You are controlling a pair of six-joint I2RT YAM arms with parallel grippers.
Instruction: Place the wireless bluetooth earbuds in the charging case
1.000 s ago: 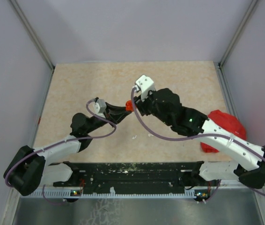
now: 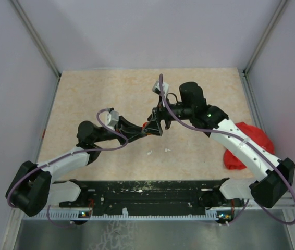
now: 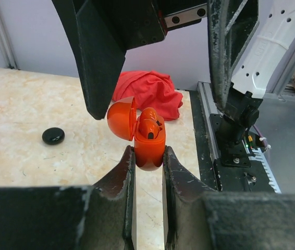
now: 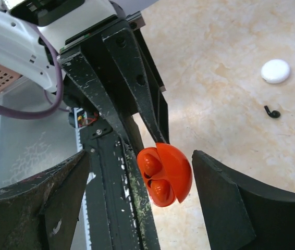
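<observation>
The small orange-red charging case (image 3: 149,148) has its lid (image 3: 120,119) tipped open and is held up by my left gripper, shut on its body. Inside the case, two rounded orange earbuds (image 4: 160,188) sit side by side, one per hollow, as the right wrist view shows. My right gripper is open, its black fingers wide apart on either side of the case with nothing gripped. From the left wrist view, those fingers (image 3: 100,67) rise above and behind the case. Seen from the top, the grippers (image 2: 156,126) overlap and mostly hide it.
A black round case (image 3: 53,136) rests on the table, as does a white round case (image 4: 275,71) with a black earbud (image 4: 273,113) near it. Two small white earbuds (image 2: 158,151) lie in front of the arms. A red cloth (image 2: 254,143) is bunched at the right edge.
My right gripper came in over the case, turned to another angle. My left gripper has moved the case a little toward the front.
</observation>
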